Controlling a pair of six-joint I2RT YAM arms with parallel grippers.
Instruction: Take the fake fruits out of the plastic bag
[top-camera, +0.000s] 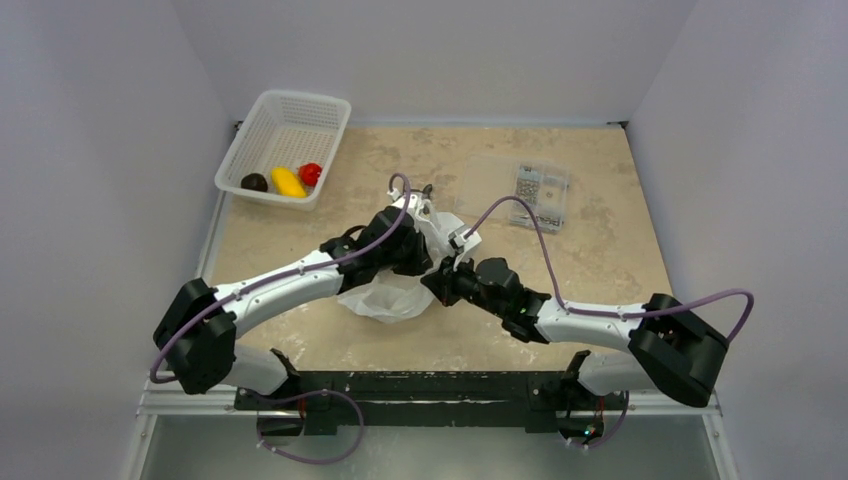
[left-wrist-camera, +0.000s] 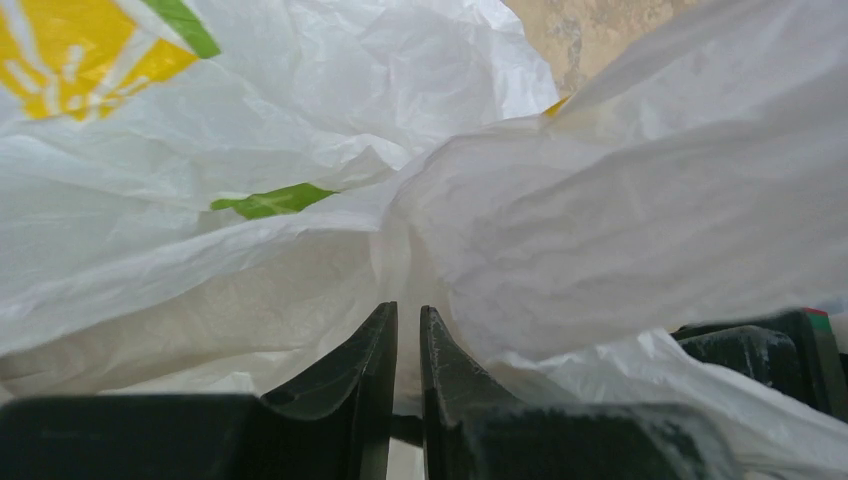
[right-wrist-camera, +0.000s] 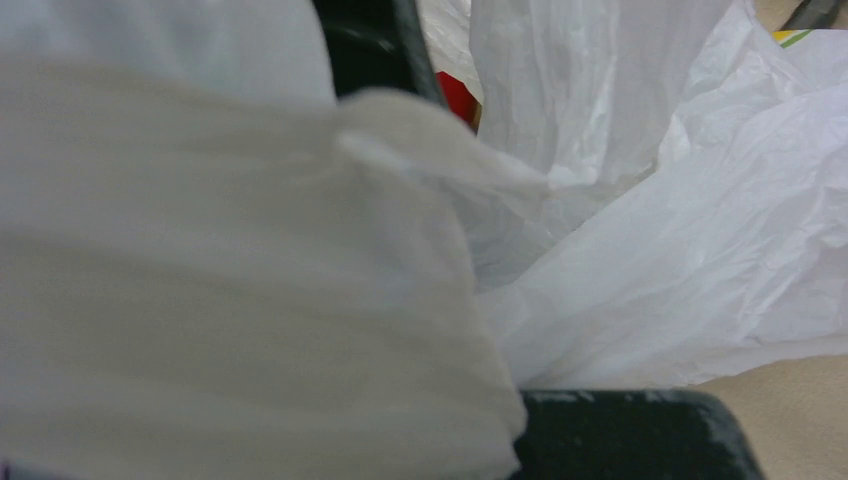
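Observation:
The white plastic bag (top-camera: 385, 300) lies crumpled mid-table, with yellow and green print visible in the left wrist view. My left gripper is over and in the bag's folds, fingertips slightly apart, with no fruit visible between them. My right gripper (top-camera: 428, 283) is shut at the bag's right side; bag plastic covers much of its wrist view, hiding the fingertips. A small red patch (right-wrist-camera: 455, 97) shows behind the plastic there; I cannot tell what it is.
A white basket (top-camera: 250, 130) at back left holds a dark fruit (top-camera: 254, 182), a yellow one (top-camera: 287, 182) and a red one (top-camera: 310, 174). A clear parts case (top-camera: 540, 195) lies at back right. The right and front table areas are bare.

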